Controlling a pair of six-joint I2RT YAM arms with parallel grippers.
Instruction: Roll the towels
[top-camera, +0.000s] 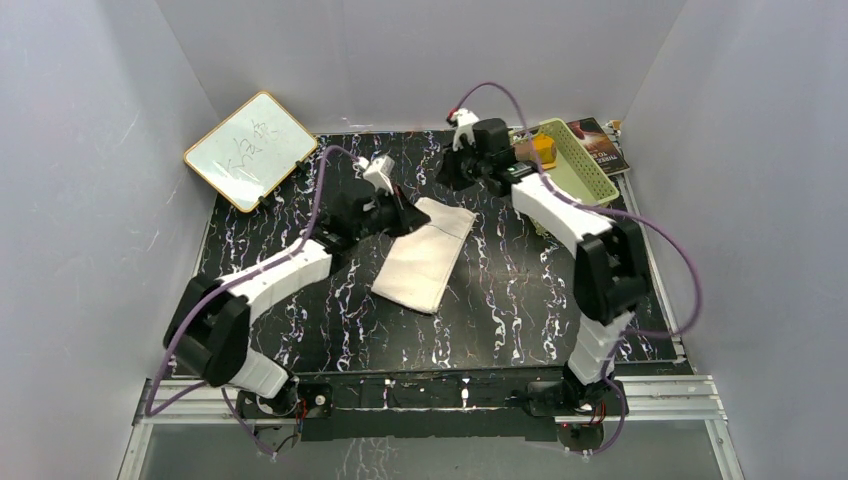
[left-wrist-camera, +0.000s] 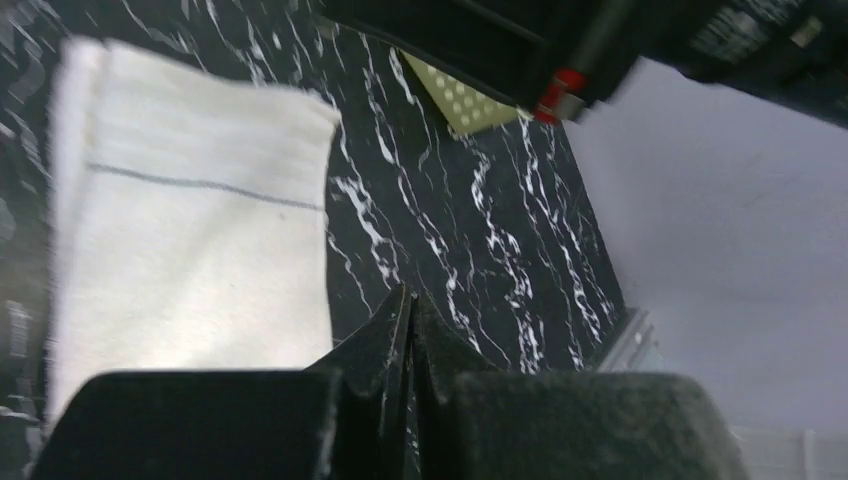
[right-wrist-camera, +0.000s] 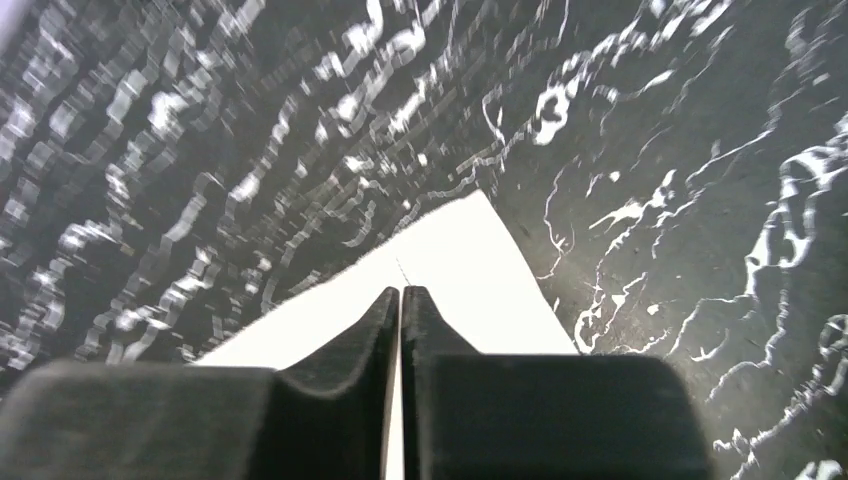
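Note:
A cream towel (top-camera: 425, 260), folded into a long rectangle, lies flat and slanted on the dark marbled table. My left gripper (top-camera: 408, 222) is over the towel's far left part, and the tips meet with nothing showing between them. In the left wrist view the towel (left-wrist-camera: 200, 260) lies to the left of the shut fingertips (left-wrist-camera: 394, 325), a dark stripe across it. Just past the towel's far end is my right gripper (top-camera: 452, 178). In the right wrist view its fingers (right-wrist-camera: 340, 370) are a slim gap apart, with the towel's corner (right-wrist-camera: 470, 235) beneath and no cloth gripped.
A green basket (top-camera: 600, 180) holding a folded yellow-brown item (top-camera: 544, 148) stands at the back right, beside a dark book (top-camera: 598, 143). A whiteboard (top-camera: 250, 150) leans at the back left. The table's front is clear.

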